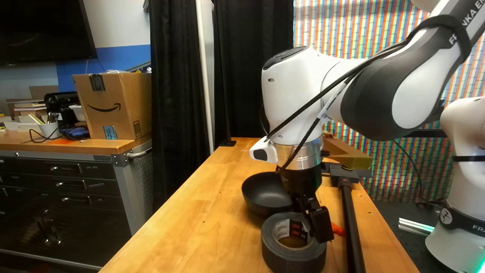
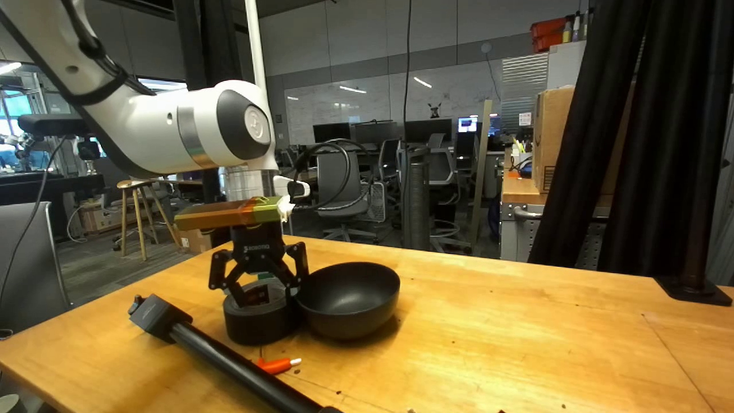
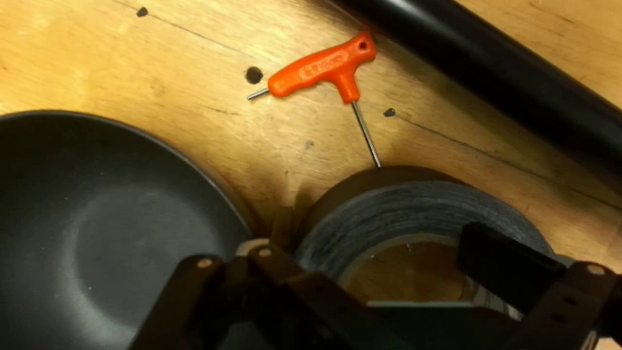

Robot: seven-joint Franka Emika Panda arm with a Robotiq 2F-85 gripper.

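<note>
A thick roll of black tape (image 2: 251, 327) lies flat on the wooden table, its hole facing up. My gripper (image 2: 268, 295) is low over the roll, with its fingers apart. In the wrist view, one fingertip (image 3: 283, 226) reaches down beside the roll, toward the bowl. The other finger (image 3: 504, 262) overlaps the right side of the ring near the hole. Whether either finger touches the tape is unclear. A black bowl (image 2: 351, 296) stands upright close beside the roll.
An orange T-handle hex key (image 3: 320, 67) lies by the roll, its shaft tip against or under the roll's edge. Past it runs a long black bar (image 3: 495, 70). Bare table (image 1: 200, 227) extends on the other side of the bowl and roll.
</note>
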